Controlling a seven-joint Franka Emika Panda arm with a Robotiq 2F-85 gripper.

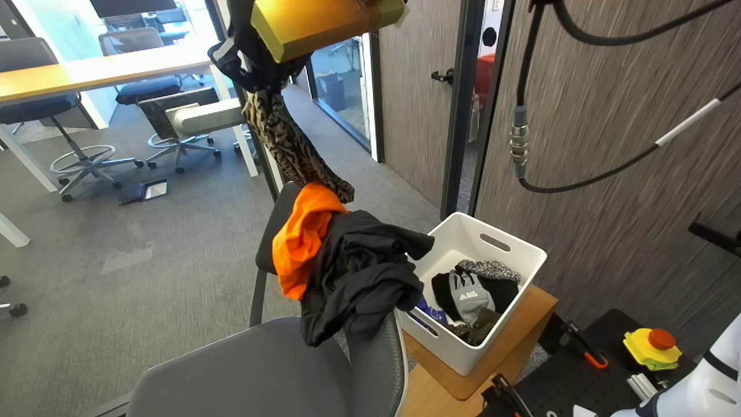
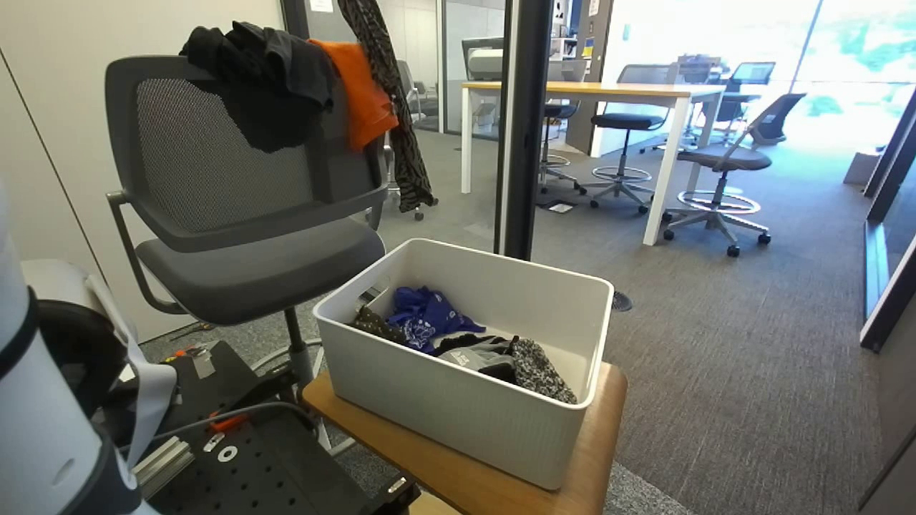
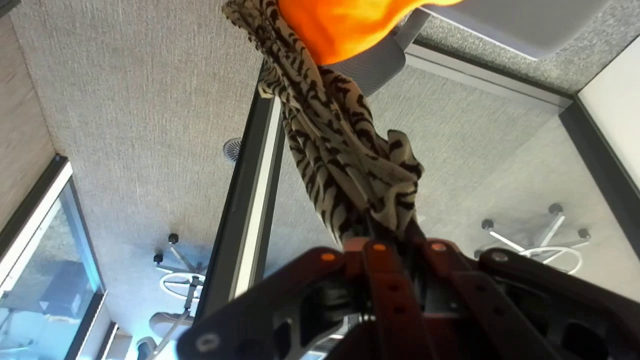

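My gripper is shut on one end of a tan and black patterned scarf. In exterior view 1 the gripper is high up, behind and above the chair back, and the scarf slants down from it toward the orange cloth. That orange cloth drapes over the chair back beside a dark garment. Exterior view 2 shows the scarf's lower end hanging free past the side of the chair back, close against the orange cloth; the gripper is out of that view.
A white bin on a wooden stand holds several items, among them a blue cloth and a grey glove. The office chair stands beside it. A dark post rises behind the bin.
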